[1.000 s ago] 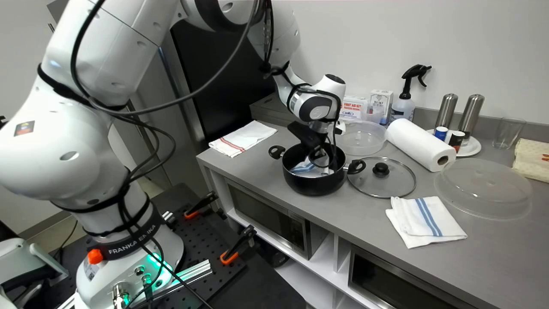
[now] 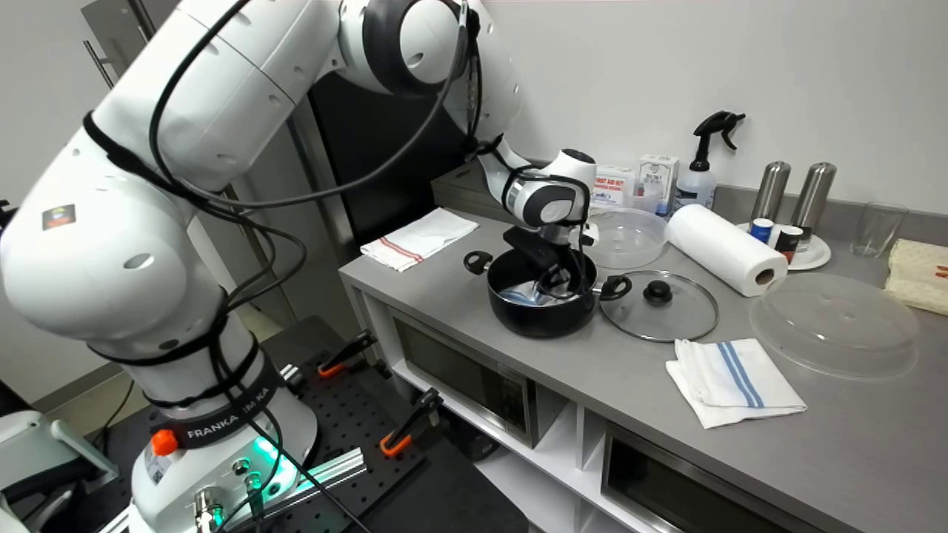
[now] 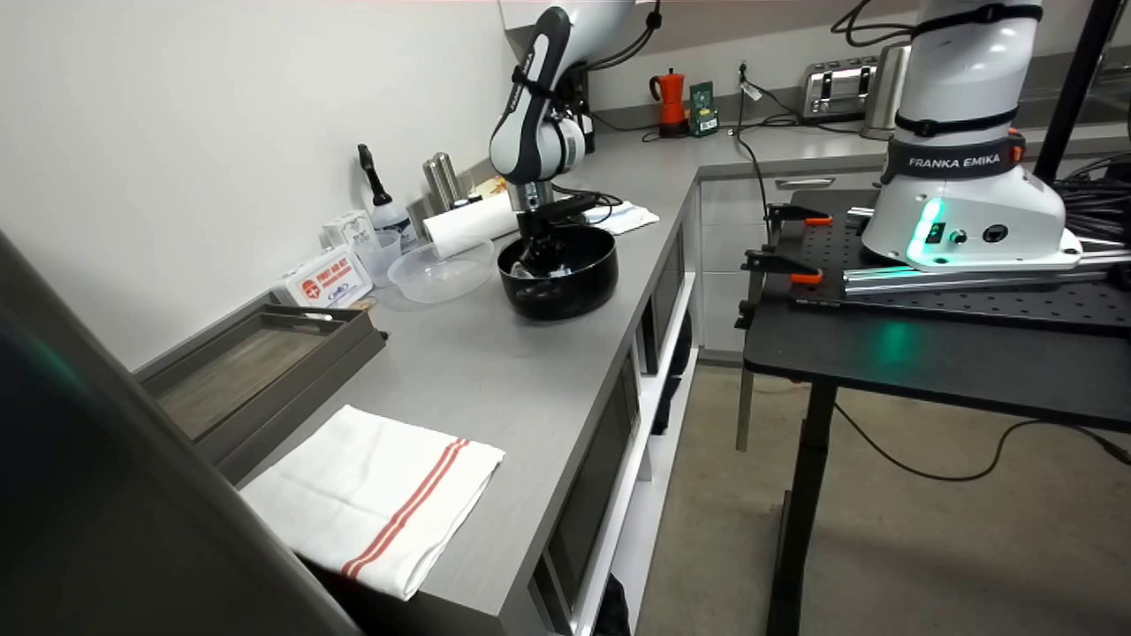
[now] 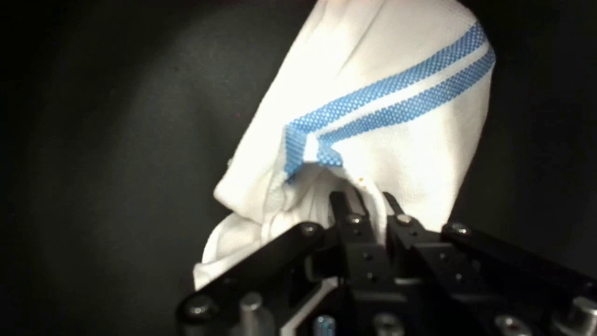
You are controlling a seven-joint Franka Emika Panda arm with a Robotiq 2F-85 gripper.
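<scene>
Inside the black pot [image 2: 541, 318] on the counter lies a white cloth with two blue stripes [image 4: 392, 95]. My gripper reaches down into the pot and is shut on a fold of this cloth, which runs up between the fingers. The rest of the cloth spreads crumpled over the dark pot bottom around the fingertips. From exterior view 1 only a small part of the cloth shows past the pot's rim; exterior view 2 shows the pot [image 3: 567, 295] with the fingertips mostly hidden behind its wall.
Right of the pot lies its glass lid [image 2: 659, 311]. A second blue-striped towel [image 2: 735, 382] is near the front edge, a red-striped towel [image 2: 419, 238] at the left end. Behind stand a clear bowl [image 2: 624, 238] and a paper roll [image 2: 724, 249]. Pot handles [image 2: 478, 261] stick out sideways.
The arm has come lower, taking the gripper deeper into the pot. The cloth in the pot has shifted a little; nothing else on the counter has moved.
</scene>
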